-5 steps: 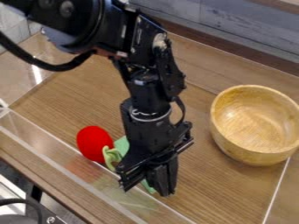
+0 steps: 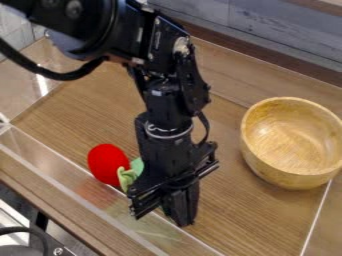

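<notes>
My black gripper (image 2: 171, 205) is low over the front of the wooden table, its fingertips near the tabletop. It looks shut, and I see nothing clearly between its fingers. A red round object (image 2: 106, 162) lies just left of it. A light green object (image 2: 128, 174) sits beside the red one, mostly hidden behind the gripper.
A large light wooden bowl (image 2: 287, 140) stands to the right. The back and left of the table (image 2: 94, 115) are bare, with a pale wall behind. A clear strip runs along the front left edge, with cables beyond it.
My gripper has shifted slightly left. Less of the green object shows than a second ago.
</notes>
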